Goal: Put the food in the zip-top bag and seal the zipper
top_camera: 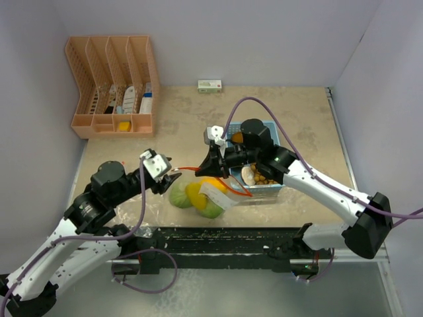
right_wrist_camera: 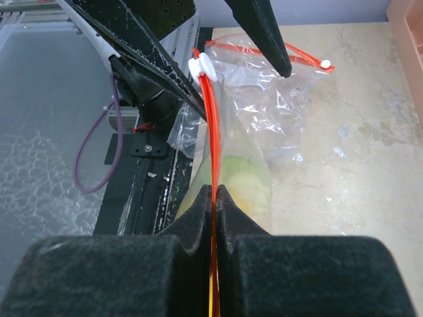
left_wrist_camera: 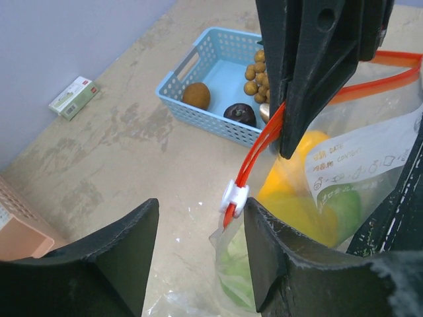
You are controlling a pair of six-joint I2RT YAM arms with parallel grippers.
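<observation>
A clear zip bag with orange zipper strips [left_wrist_camera: 254, 155] holds green and yellow food [left_wrist_camera: 291, 191]. In the left wrist view the bag's white slider [left_wrist_camera: 234, 198] is at the zipper's end, beside the tip of one left finger [left_wrist_camera: 268, 254]. My left gripper stands part open, its other finger well clear of the slider. The right gripper is shut on the orange zipper strip, which runs between its fingertips in the right wrist view. From above, the bag [top_camera: 215, 195] hangs below both grippers, its strips spread apart right of the right gripper.
Behind the right arm is a blue basket [left_wrist_camera: 228, 33] with more food. Another clear bag [right_wrist_camera: 277, 112] with an orange zipper lies flat on the table. A peach rack [top_camera: 82, 125] stands back left and a small box [top_camera: 209, 86] at the back. The back middle of the table is clear.
</observation>
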